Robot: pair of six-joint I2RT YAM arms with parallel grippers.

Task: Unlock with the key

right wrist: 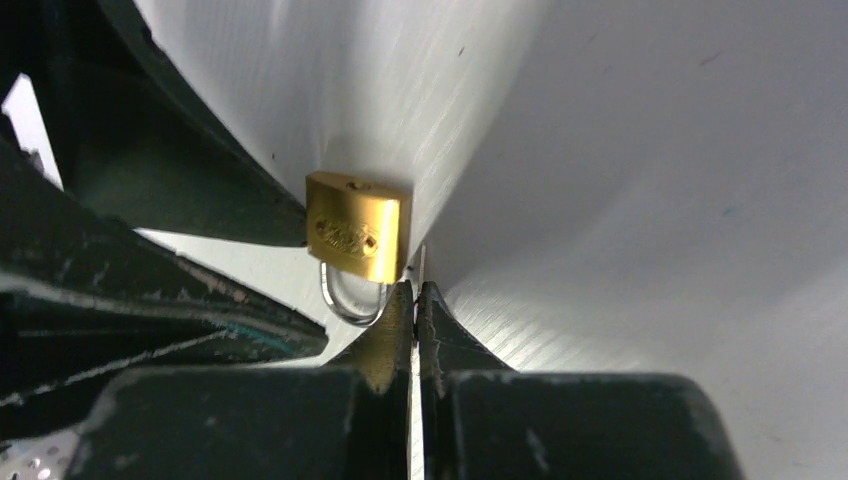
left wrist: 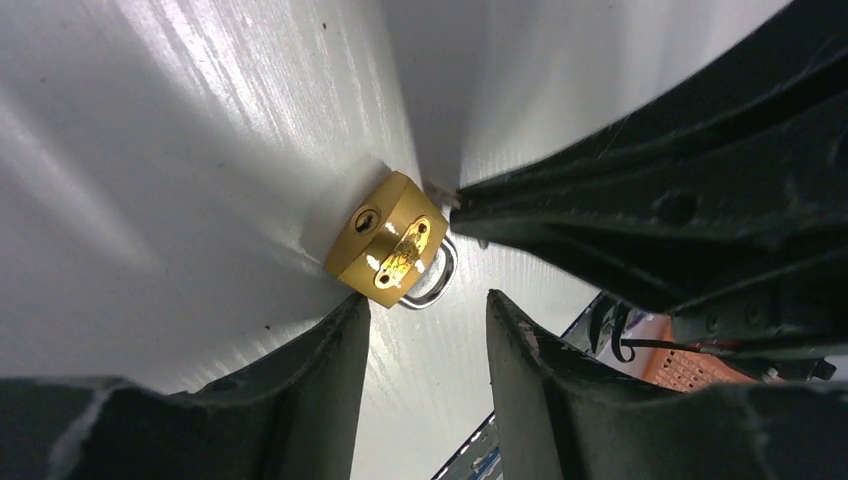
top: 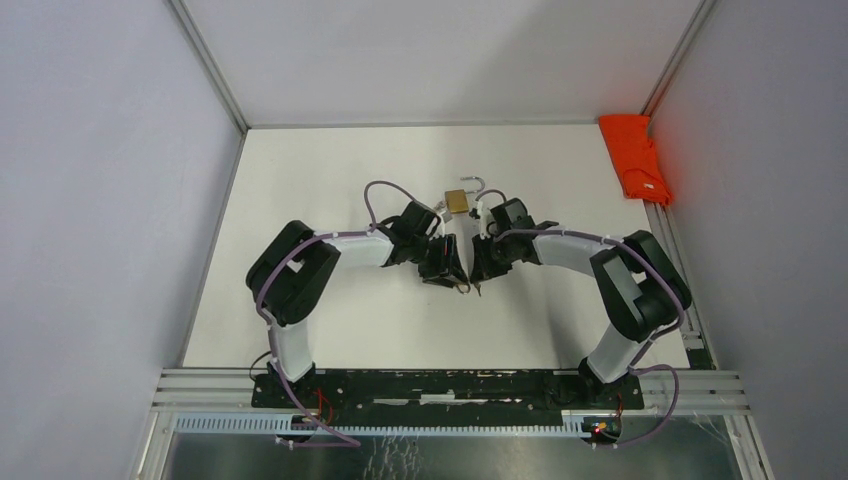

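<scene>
A small brass padlock (left wrist: 385, 245) with its steel shackle (right wrist: 350, 305) lies on the white table, a keyhole visible on its body. My left gripper is part open, its fingers on either side of the lock's lower end, just short of it in the left wrist view. My right gripper is shut, close beside the lock; a thin metal piece, likely the key, shows at its tips, partly hidden. In the top view both grippers (top: 455, 275) meet near the table's middle, covering most of the lock.
A larger brass padlock (top: 456, 200) with an open steel shackle (top: 474, 182) lies behind the grippers. An orange cloth (top: 630, 155) sits at the back right corner. The table's left and front areas are clear.
</scene>
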